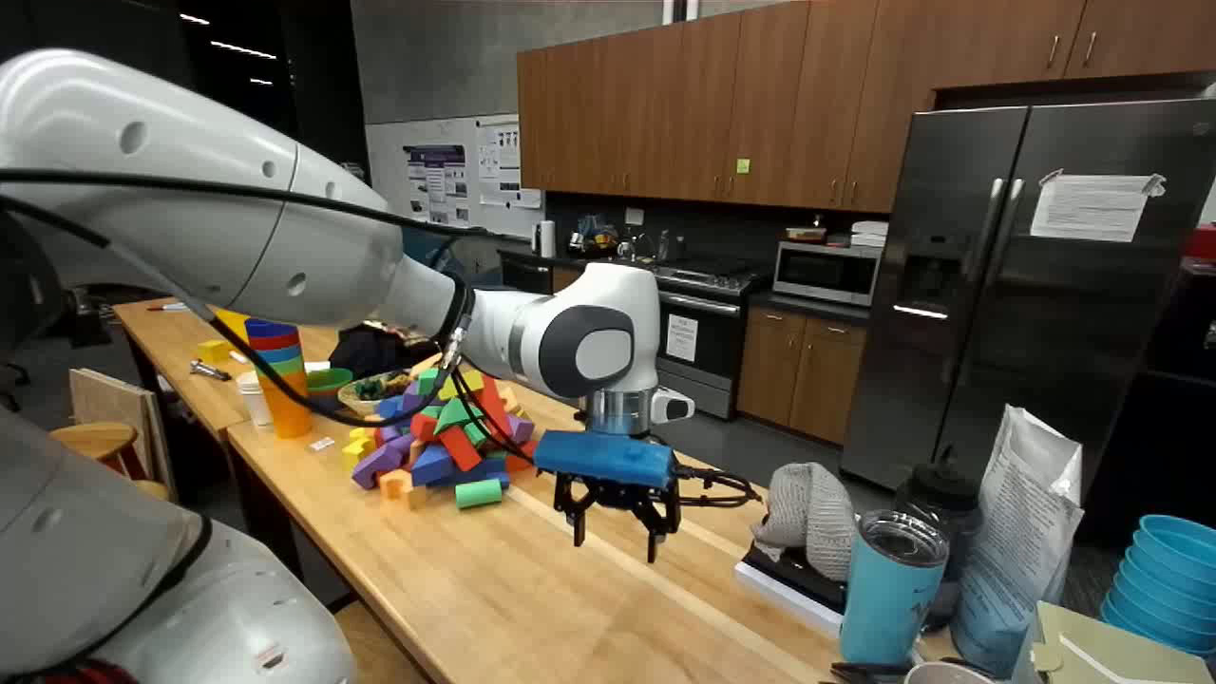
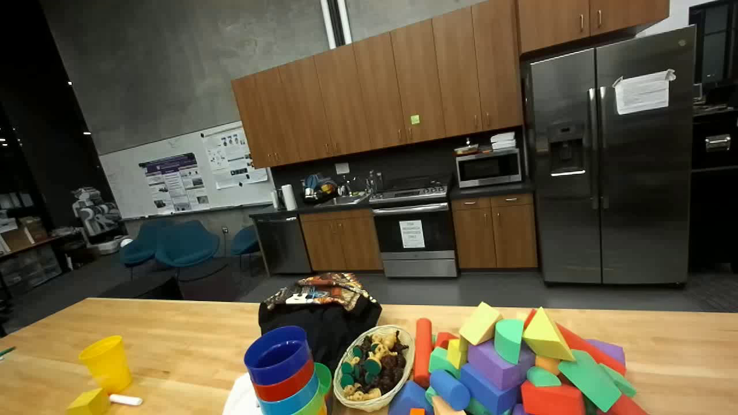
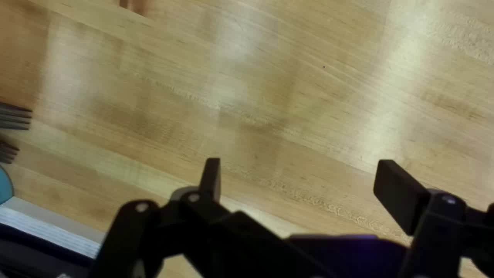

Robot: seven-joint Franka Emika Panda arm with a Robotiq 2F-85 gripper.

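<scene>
My gripper is open, its two black fingers wide apart with only bare wooden tabletop [image 3: 287, 116] visible between and beyond them. In exterior view 1 the gripper [image 1: 617, 541] hangs above the table, fingers pointing down, to the right of a heap of coloured blocks [image 1: 450, 439]. A green cylinder [image 1: 478, 492] lies at the heap's near edge. That heap also shows at the lower right of exterior view 2, where the arm is out of sight.
Stacked cups [image 1: 287, 376], a basket of small figures [image 2: 373, 366] and a black cloth bag [image 2: 318, 325] stand by the blocks. To the gripper's right are a grey knit cloth [image 1: 809, 519], a blue tumbler [image 1: 895, 581] and a bag [image 1: 1015, 547]. Forks [image 3: 14, 116] lie leftward in the wrist view.
</scene>
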